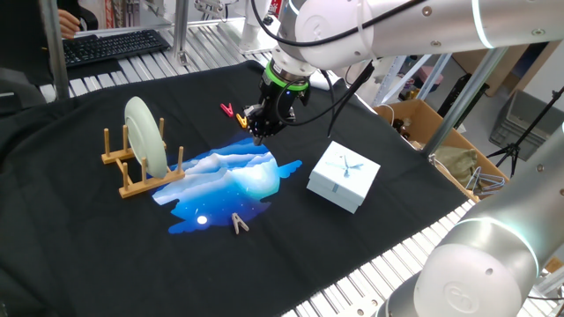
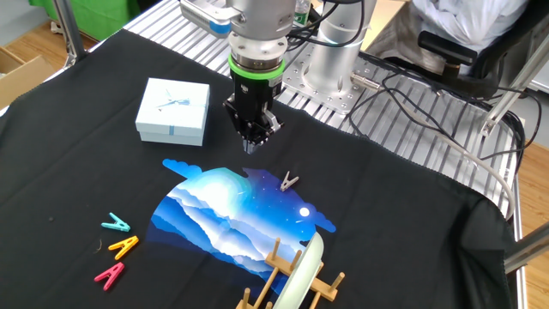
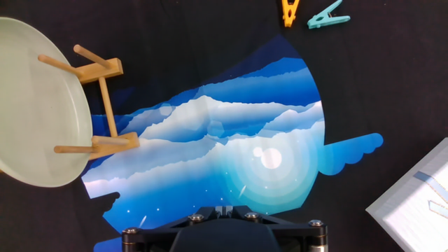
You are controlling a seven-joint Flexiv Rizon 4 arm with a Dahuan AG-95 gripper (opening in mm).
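Observation:
My gripper (image 1: 257,139) hangs above the black cloth near the blue cloud-patterned mat (image 1: 231,180). In the wrist view its fingertips (image 3: 219,211) meet at the bottom edge, with nothing seen between them. A pale green plate (image 1: 141,132) stands upright in a wooden rack (image 1: 141,187). The white box (image 2: 172,116) with a blue ribbon is closed and sits apart from the mat. A grey clothespin (image 2: 288,182) lies on the mat. Teal (image 2: 116,223), yellow (image 2: 124,247) and red (image 2: 109,275) clothespins lie on the cloth; exterior view 1 hides the teal one.
Bare black cloth (image 1: 115,264) surrounds these objects, with wide free room at the front. Metal rollers (image 2: 412,129) border it. A cardboard bin (image 1: 458,158) stands beyond the edge, and a keyboard (image 1: 115,47) lies at the back left.

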